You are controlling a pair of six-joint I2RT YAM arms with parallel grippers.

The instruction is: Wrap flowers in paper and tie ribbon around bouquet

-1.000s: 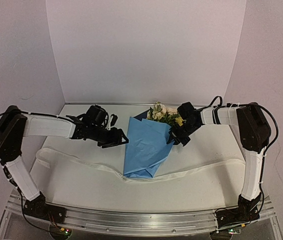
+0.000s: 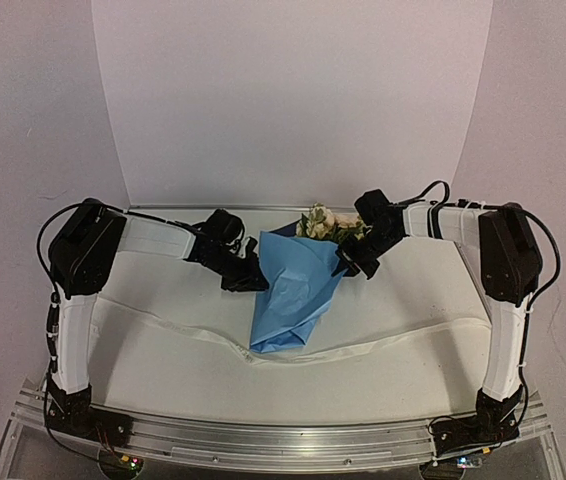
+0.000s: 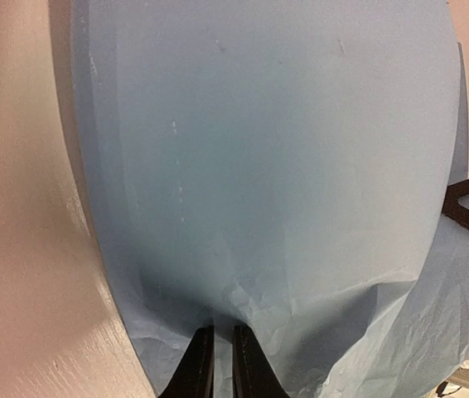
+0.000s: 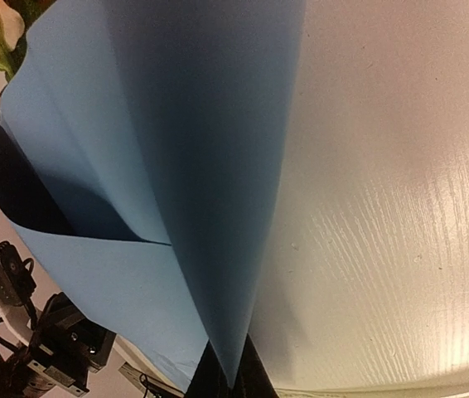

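Blue wrapping paper [image 2: 298, 280] lies folded around the bouquet in the middle of the table. Cream and yellow flowers [image 2: 321, 222] stick out of its far end; their stems are hidden inside. At the paper's left side my left gripper is nearly closed, with creased paper running between its fingertips. On the right side, my right gripper is shut on a pointed fold of the paper's edge. A white ribbon [image 2: 368, 346] stretches across the table, passing close to the paper's near end.
Bare white table [image 2: 173, 370] lies to the left, right and front of the bouquet. The metal rail [image 2: 283, 445] runs along the front edge. A back wall and side walls enclose the space.
The left gripper has moved right, from beside the paper's left edge onto it. Most recently the paper has shifted slightly and bulged, with its near end moving right. The right arm has moved only slightly.
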